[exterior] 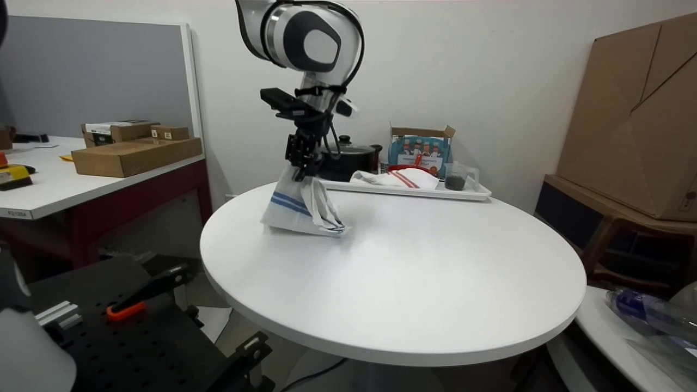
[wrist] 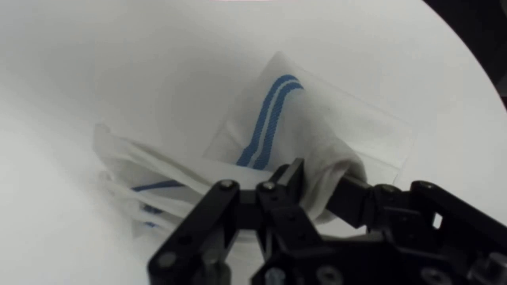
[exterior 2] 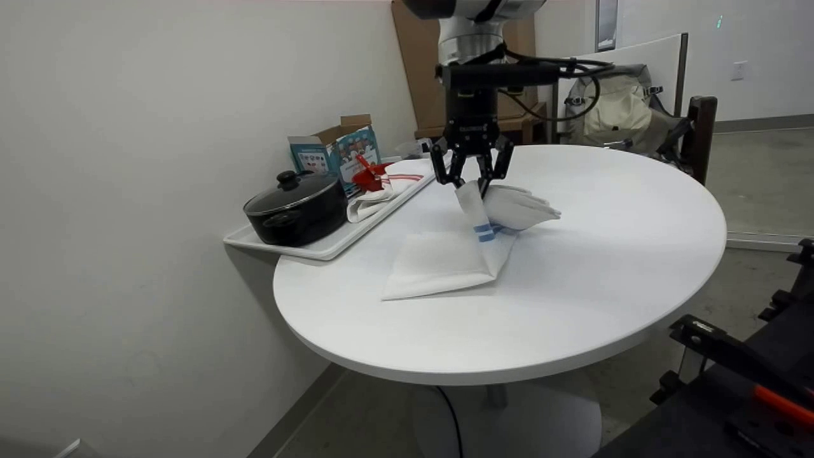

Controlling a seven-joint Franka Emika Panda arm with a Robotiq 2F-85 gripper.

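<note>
A white towel with blue stripes (exterior: 294,208) hangs from my gripper (exterior: 301,175), its lower part resting on the round white table (exterior: 418,287). In exterior view 2 the towel (exterior 2: 439,263) spreads flat toward the near side, while a bunched, layered fold sticks out to the right. My gripper (exterior 2: 473,183) is shut on a pinched fold of it, well above the tabletop. The wrist view shows that fold of towel (wrist: 328,175) rising between the fingers; a striped corner lies beyond, and loose layers trail to the left.
A white tray (exterior 2: 336,248) along the wall holds a black lidded pot (exterior 2: 297,210), a red-striped cloth (exterior: 398,178), a colourful box (exterior: 420,151) and a clear cup (exterior: 457,176). The table's middle and right side are clear.
</note>
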